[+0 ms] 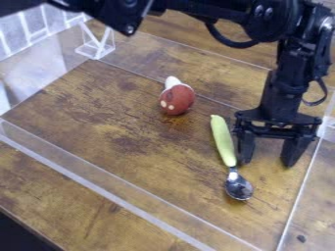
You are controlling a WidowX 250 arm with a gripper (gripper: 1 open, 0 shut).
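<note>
My black gripper [268, 147] is low at the right of the wooden table, open, its two fingers spread. Just left of it lies a spoon [238, 186] with a pale green handle [220, 132], bowl toward the near side. Farther back and to the left lies a red, rounded object [177, 100] with a white end.
The left of the wooden table [98, 137] is clear. A white bracket [98, 44] and a clear barrier stand at the back left edge. Clear strips run along the near left and right.
</note>
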